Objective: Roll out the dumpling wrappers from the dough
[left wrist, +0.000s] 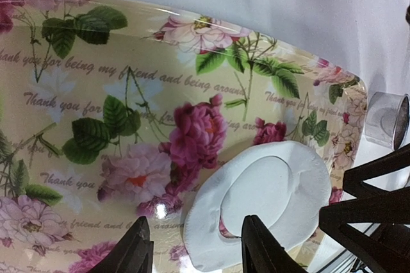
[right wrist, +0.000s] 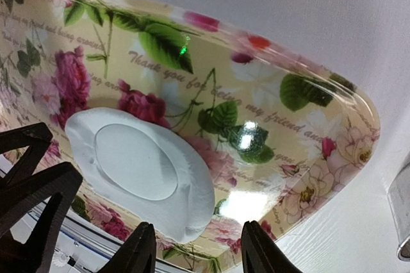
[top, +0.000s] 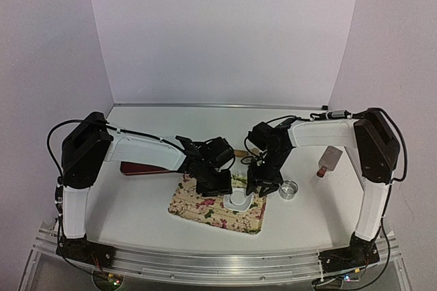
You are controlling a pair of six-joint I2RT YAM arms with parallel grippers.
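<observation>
A white dough sheet [left wrist: 202,228] [right wrist: 192,183] lies on the floral board [top: 191,209] [left wrist: 90,177] [right wrist: 301,132], with a cut round disc [left wrist: 255,196] [right wrist: 134,161] inside it. Both grippers hover over the board on either side of the dough. My left gripper [top: 215,192] is open at the dough's left, fingertips apart with nothing visibly between them. My right gripper [top: 263,188] is also open, near the dough's right edge, its fingers apart.
A metal ring cutter [top: 288,190] stands right of the board. A wooden rolling pin [top: 240,153] lies behind it, partly hidden. A red-handled scraper [top: 329,160] lies at the right; a dark red object [top: 140,168] lies at the left back.
</observation>
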